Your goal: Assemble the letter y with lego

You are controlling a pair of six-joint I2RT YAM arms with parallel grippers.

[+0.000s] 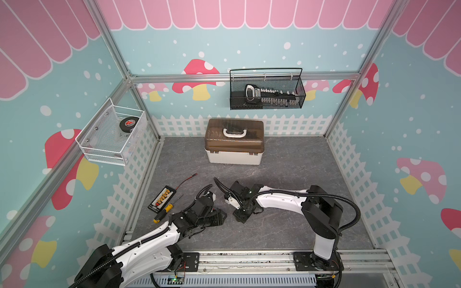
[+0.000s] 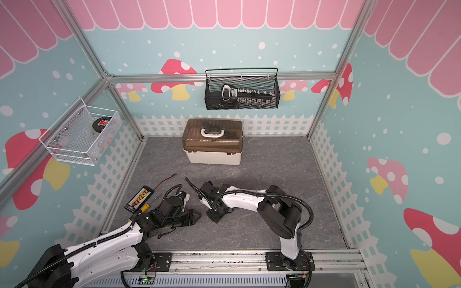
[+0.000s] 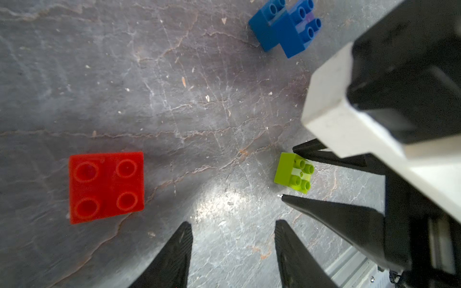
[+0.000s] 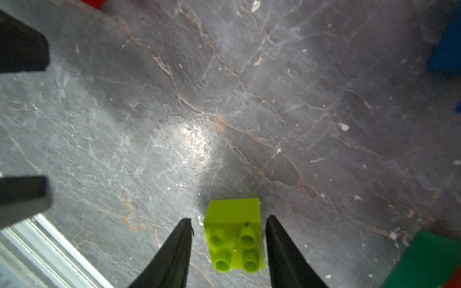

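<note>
In the right wrist view a lime-green brick lies between the parted fingers of my right gripper, with floor showing on the left side. The same green brick appears in the left wrist view, between the right gripper's dark finger tips. My left gripper stands open over bare floor. A red brick, studs up, rests to its left. Beyond lie blue bricks, set close together. A dark green brick shows at the right wrist view's lower right corner, beside a bit of orange-red.
A brown-lidded toolbox stands at the back. A screwdriver and a bit case lie to the left of my left arm. The two grippers are close together. Open floor extends to the right and behind.
</note>
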